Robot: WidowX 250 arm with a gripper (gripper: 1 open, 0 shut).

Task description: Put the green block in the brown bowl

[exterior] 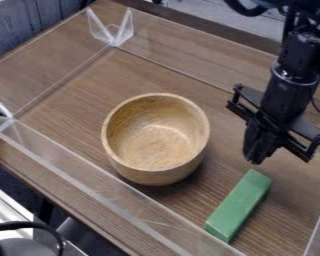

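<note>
The green block (239, 205) lies flat on the wooden table at the lower right, its long side slanting. To its upper left stands the empty brown bowl (155, 139), upright with a gap between them. My black gripper (256, 158) is above and beyond the block's far end, apart from it as far as this view shows. No object shows in its grasp. Its fingertips are dark and close together, so how far apart they stand is unclear.
Clear walls edge the table (83, 92), with a transparent bracket (111, 27) at the far left corner. Black cables (27, 228) lie outside the near left edge. The table's left and far areas are free.
</note>
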